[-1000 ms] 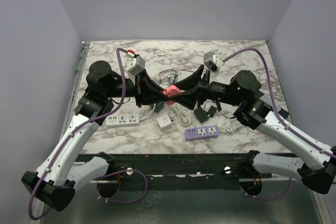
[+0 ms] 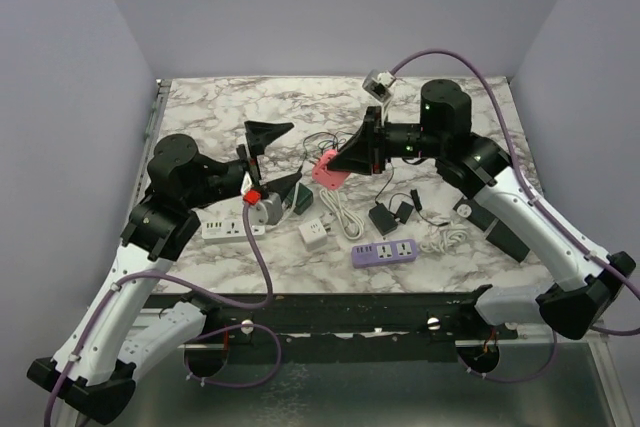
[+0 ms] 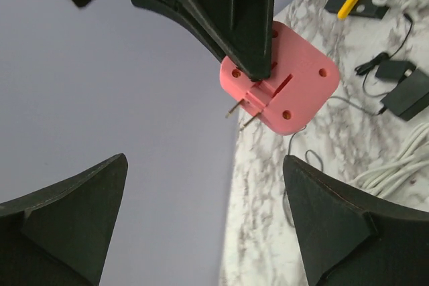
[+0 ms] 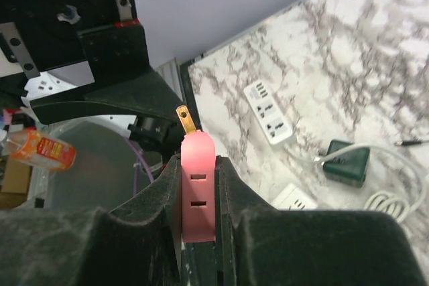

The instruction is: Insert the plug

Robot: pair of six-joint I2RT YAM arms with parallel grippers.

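The pink plug (image 2: 328, 173) with two metal prongs is held above the table by my right gripper (image 2: 345, 161), whose fingers close on its sides. In the right wrist view the plug (image 4: 199, 199) stands edge-on between the fingers, one prong facing away. The left wrist view shows its pink face with small screw holes and both prongs. My left gripper (image 2: 294, 152) is open, empty and apart from the plug, to its left. On the table lie a white power strip (image 2: 232, 231) at the left and a purple power strip (image 2: 387, 253) near the front.
A white cube adapter (image 2: 314, 234), a dark green adapter (image 2: 303, 198) and black adapters (image 2: 383, 219) lie between the strips with coiled white cables (image 2: 343, 215). More cable and a dark box (image 2: 508, 239) occupy the right side. The back left tabletop is clear.
A second ago both grippers were at the plug. My left gripper has opened, drawn back left and turned. The right gripper kept the plug and its wrist has rotated.
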